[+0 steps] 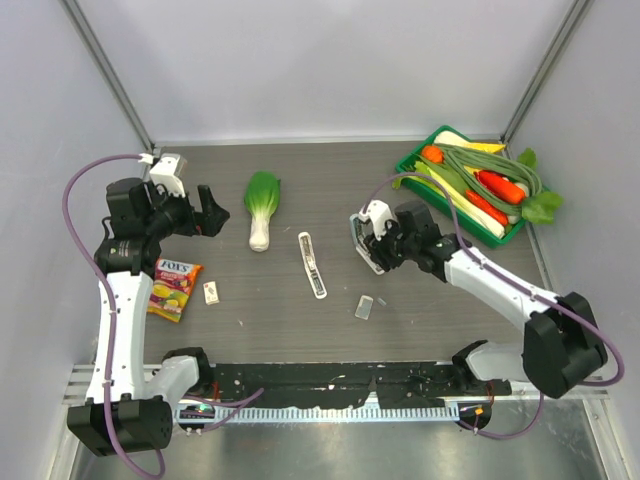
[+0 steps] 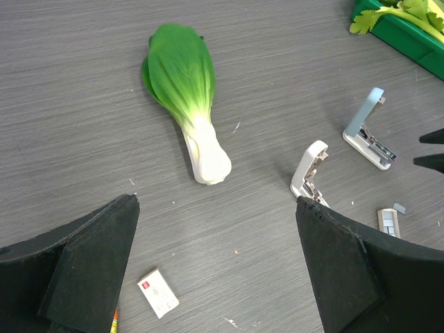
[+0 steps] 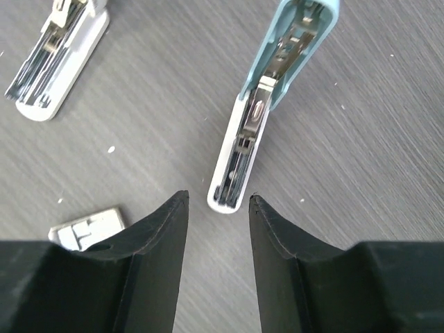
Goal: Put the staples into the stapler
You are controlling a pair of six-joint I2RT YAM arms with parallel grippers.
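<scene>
A light-blue stapler (image 2: 363, 111) stands opened on the table, its white base (image 3: 218, 166) and metal channel below my right gripper, which is part open with nothing seen between its fingers. A white stapler (image 1: 311, 265) lies opened at the table's middle, also at upper left in the right wrist view. A small pale box (image 3: 88, 228), apparently with staples, lies in front of them, a small strip beside it. My left gripper hangs open and empty at the left side.
A green crate of vegetables (image 1: 410, 160) stands at back right. A bok choy (image 1: 260, 210) lies left of middle, a snack bag (image 1: 172, 290) and a small white-red box (image 1: 210, 293) at the left. Bare table lies between.
</scene>
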